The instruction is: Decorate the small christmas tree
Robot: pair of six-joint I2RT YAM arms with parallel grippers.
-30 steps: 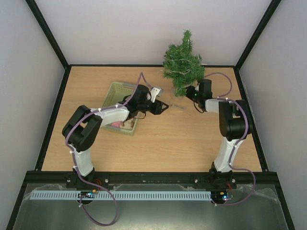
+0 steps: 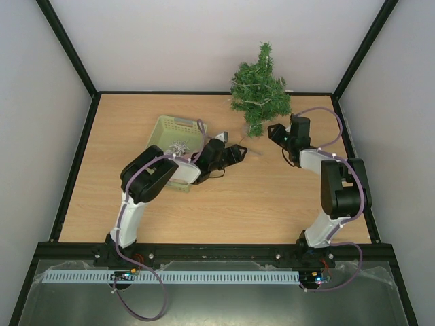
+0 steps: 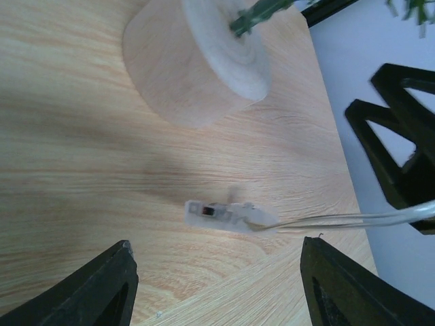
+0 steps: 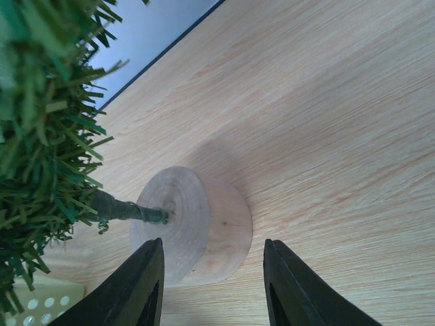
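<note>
The small green tree (image 2: 262, 92) stands at the back right on a round wooden base (image 3: 173, 71), seen up close in both wrist views. A clear plastic piece with a small switch and pale wire (image 3: 224, 216) lies before the base in the left wrist view. My left gripper (image 2: 238, 155) is open left of centre, its fingertips either side of that piece in view, holding nothing visible. My right gripper (image 2: 272, 132) is right of the tree. In its wrist view its fingertips stand apart beside the base; I cannot tell whether anything is between them.
A pale green basket (image 2: 166, 125) with silver and other ornaments sits at the left, partly under my left arm. The table's front middle (image 2: 251, 204) is clear. Walls close in at the back and sides.
My left gripper has moved right, toward the area before the tree. My right gripper and arm have shifted slightly right, away from the tree.
</note>
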